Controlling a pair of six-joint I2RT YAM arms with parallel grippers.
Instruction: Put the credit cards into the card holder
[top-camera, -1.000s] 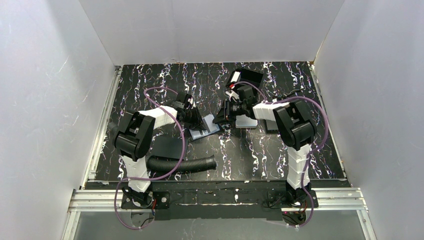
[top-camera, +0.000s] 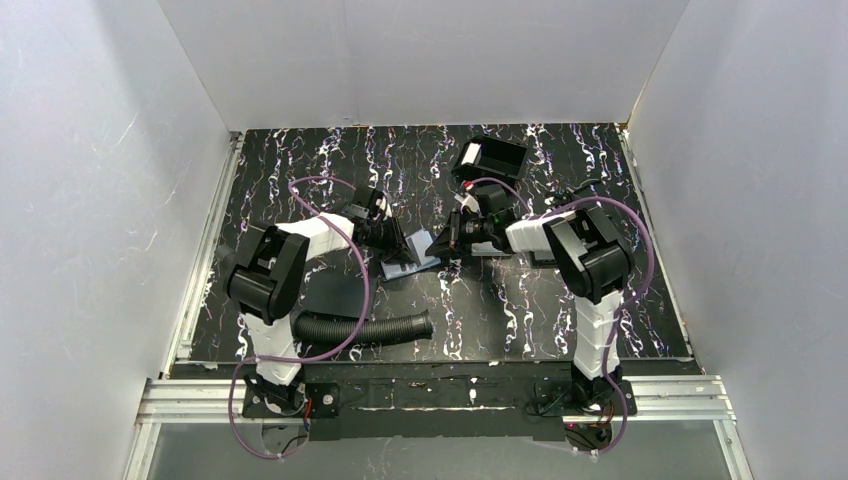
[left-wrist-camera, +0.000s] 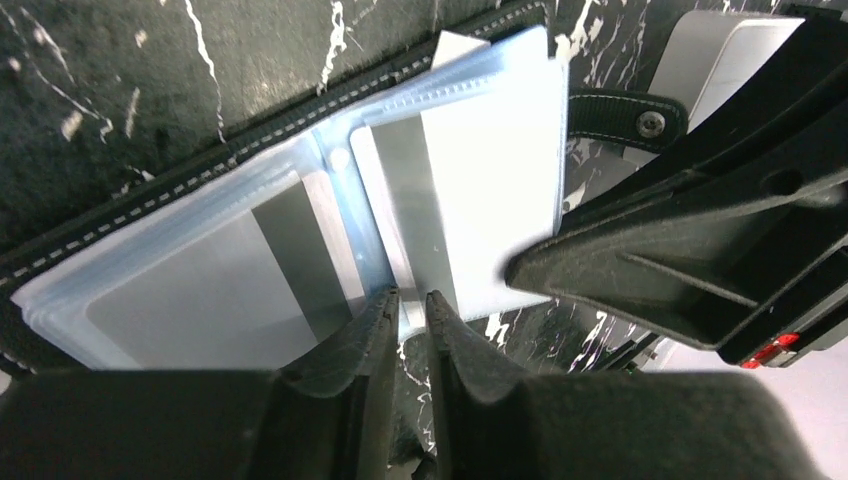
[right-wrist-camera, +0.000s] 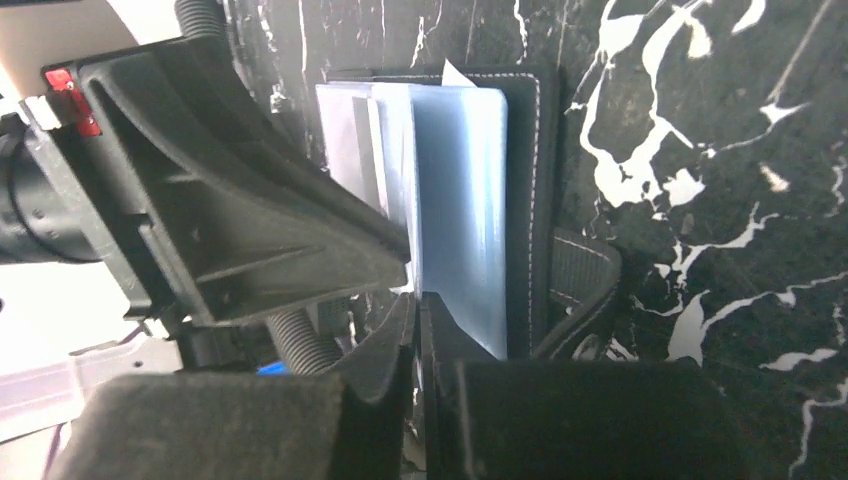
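The black card holder with clear pages lies open between the two grippers. In the left wrist view, white cards with grey stripes, one on the left and one on the right, sit in its clear sleeves. My left gripper is shut on a clear sleeve edge by the near end of the right card. The right gripper is shut on the edge of a raised clear page, which runs down between its fingertips. A strap with a metal snap sticks out from the holder's side.
An open black box with something white inside stands at the back. A pale flat piece lies under the right arm. Front left are a dark flat panel and a ribbed black tube. The front middle is free.
My right gripper has moved a little down and toward the front, and its fingers have come together at the holder's page. The left arm stays nearly still.
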